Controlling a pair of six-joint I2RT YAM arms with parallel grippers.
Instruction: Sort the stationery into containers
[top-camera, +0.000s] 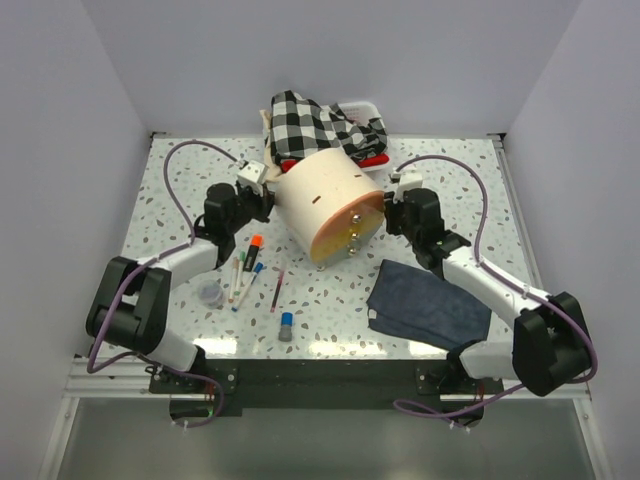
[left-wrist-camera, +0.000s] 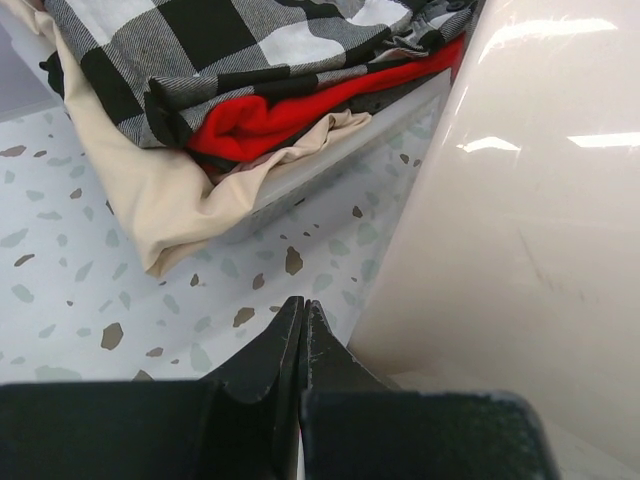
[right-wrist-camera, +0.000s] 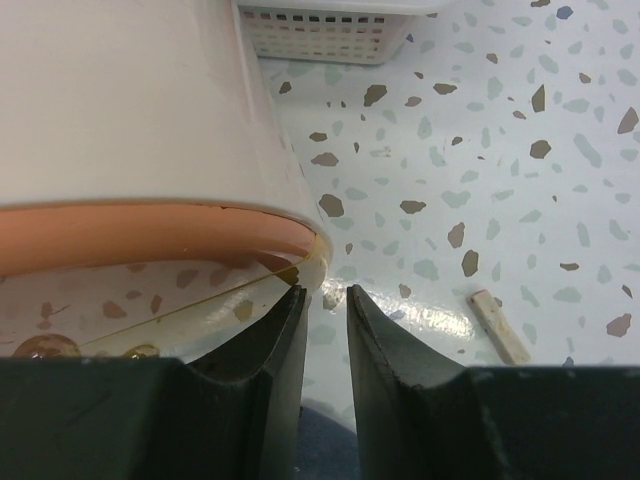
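Note:
A large cream cylinder (top-camera: 320, 200) with a clear, salmon-rimmed end lies mid-table. My left gripper is shut at its left side, nothing seen between its fingers. My right gripper is at its right end, one finger against the rim; whether the fingers grip anything is unclear. Pens and markers (top-camera: 252, 256) lie loose left of centre, with a blue-capped item (top-camera: 286, 326) nearer the front and a small clear container (top-camera: 210, 293) at left.
Behind the cylinder, a white basket (right-wrist-camera: 330, 30) holds checked, red and cream cloths (top-camera: 310, 125). A dark folded cloth (top-camera: 425, 305) covers the front right. Floor space is clear at back left and right.

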